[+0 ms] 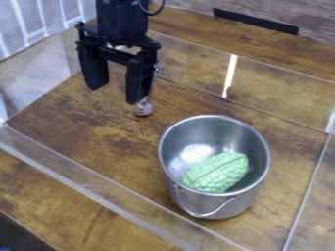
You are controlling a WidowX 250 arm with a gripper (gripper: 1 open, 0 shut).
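Note:
My black gripper (pixel 114 80) hangs in the upper left over the wooden surface, its two fingers apart and nothing visible between them. Behind and below it, a small silver object (pixel 144 106), mostly hidden by the gripper, lies on the wood. A steel pot (pixel 183 201) with a wire handle stands at the lower right, holding a green bumpy vegetable-like object (pixel 215 173), possibly a toy corn or gourd.
A wooden table (pixel 92 157) fills most of the view, with clear edge strips or panels along its left and front. Free wood lies left of the pot and at the upper right. A dark object (pixel 242 16) sits at the back edge.

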